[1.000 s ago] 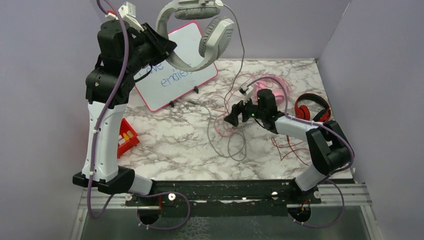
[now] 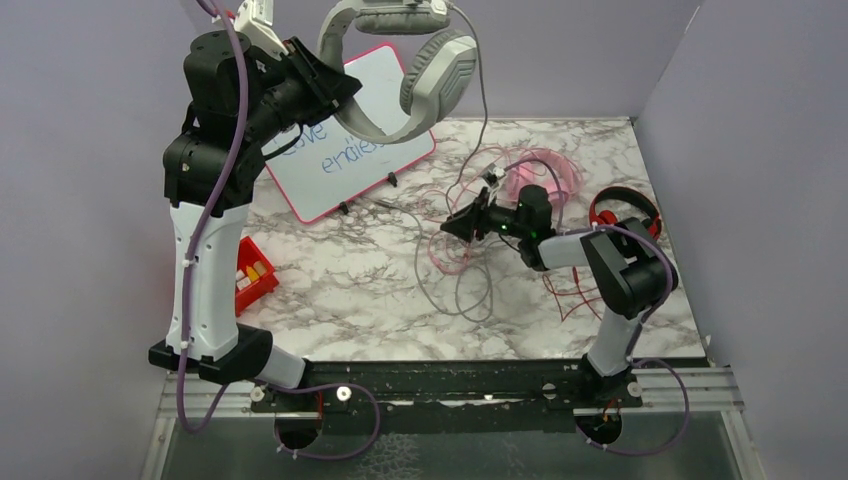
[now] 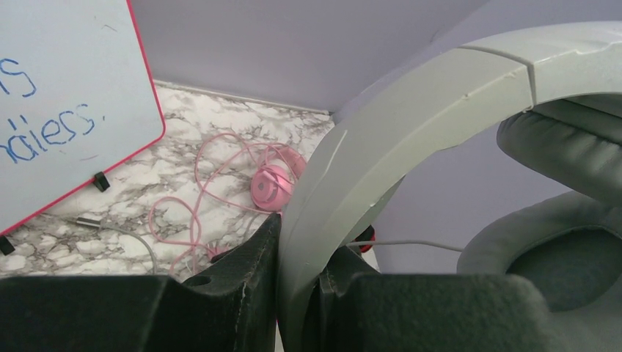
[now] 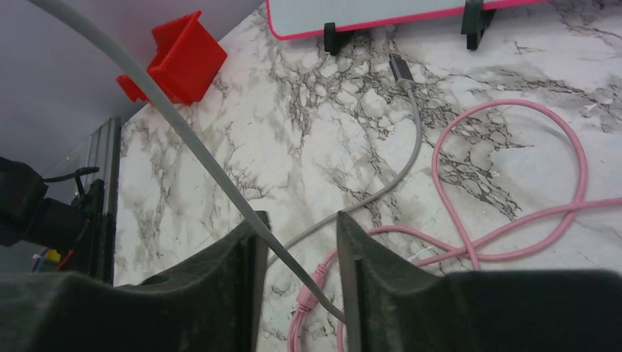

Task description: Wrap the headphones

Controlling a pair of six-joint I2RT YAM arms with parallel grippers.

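Observation:
My left gripper [image 2: 340, 90] is shut on the band of the white headphones [image 2: 430, 85], held high over the whiteboard; the band [image 3: 396, 117] fills much of the left wrist view. The grey cable [image 2: 481, 85] hangs from them to the table. My right gripper [image 2: 455, 228] is low over the cables at mid-table, partly open, with the grey cable [image 4: 220, 176] crossing between or in front of its fingers. The cable continues on the marble among pink cables [image 4: 576, 161] to a plug [image 4: 400, 67].
Pink headphones [image 3: 270, 187] and red-black headphones [image 2: 605, 222] lie at the back right. The whiteboard [image 2: 350, 175] stands at the back left. A red box [image 2: 262, 287] sits at the left. The front middle of the table [image 2: 380, 310] holds little.
My left gripper has risen slightly with the headphones. The right arm has shifted, and its gripper has moved a little, staying around the hanging cable.

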